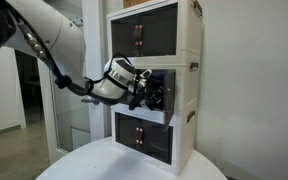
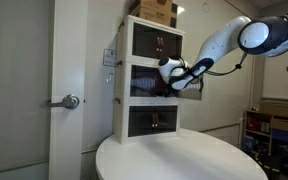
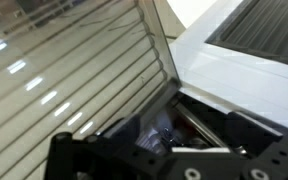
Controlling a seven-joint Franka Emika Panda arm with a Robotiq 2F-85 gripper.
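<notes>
A white three-tier cabinet (image 1: 185, 60) with dark ridged doors stands on the round white table. Its middle right door (image 1: 170, 108) is swung outward, and the contents behind are mostly hidden by the arm. My gripper (image 1: 156, 98) is in front of the middle tier, close to this open door. From the other side, the open door (image 2: 192, 90) shows just below the arm. In the wrist view, my dark fingers (image 3: 252, 130) stand apart at the lower edge, so the gripper looks open. A ridged door panel (image 3: 54, 90) fills the left, beside the white frame (image 3: 219, 70).
The upper doors (image 1: 156, 32) and lower doors (image 1: 152, 140) are shut. Brown boxes (image 2: 152, 10) rest on top of the cabinet. The white table (image 2: 174, 160) is bare in front.
</notes>
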